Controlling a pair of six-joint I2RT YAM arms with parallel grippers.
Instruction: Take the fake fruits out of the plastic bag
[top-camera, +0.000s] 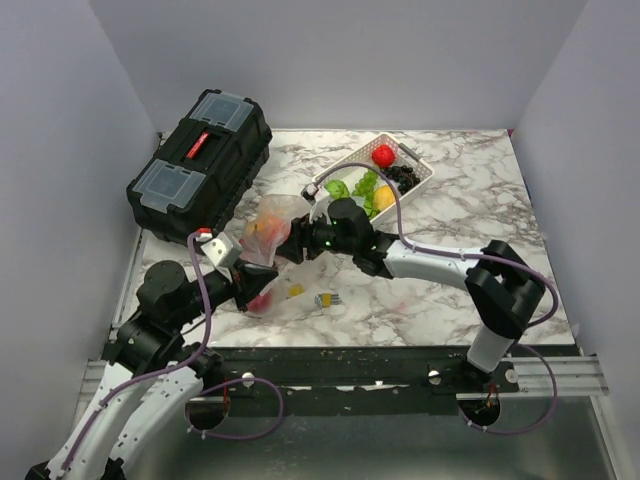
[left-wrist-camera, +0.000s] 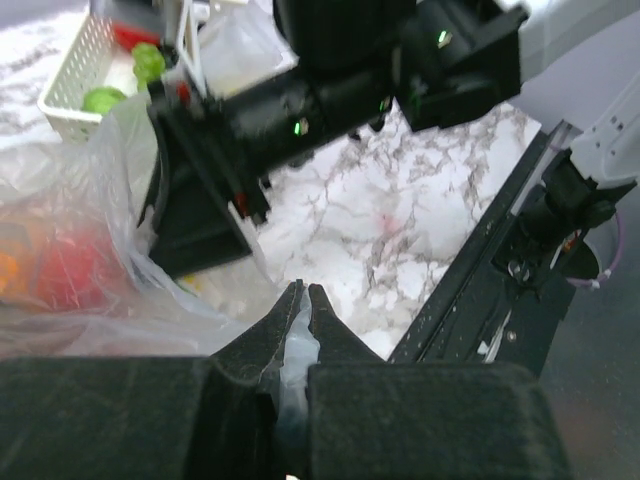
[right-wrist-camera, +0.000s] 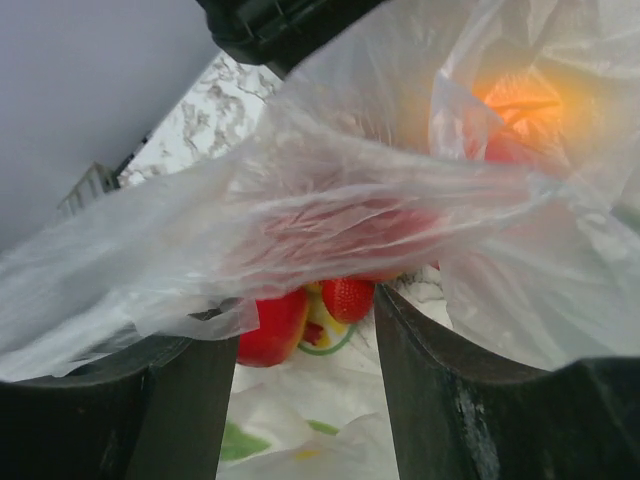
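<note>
A translucent plastic bag (top-camera: 275, 215) lies between my two arms; red and orange fruits show in it, including a strawberry (right-wrist-camera: 348, 298) and a red fruit (right-wrist-camera: 272, 335) in the right wrist view. My left gripper is shut on the bag's edge, a thin strand of plastic at its fingertips. My right gripper (top-camera: 292, 242) is at the bag's right side, partly hidden in the top view; in its wrist view its fingers are among the plastic, and whether it holds anything is unclear.
A white basket (top-camera: 416, 160) of fruit and vegetables stands at the back. A black toolbox (top-camera: 195, 165) is at the left. A small yellow-and-silver item (top-camera: 328, 299) lies near the front. The right of the table is clear.
</note>
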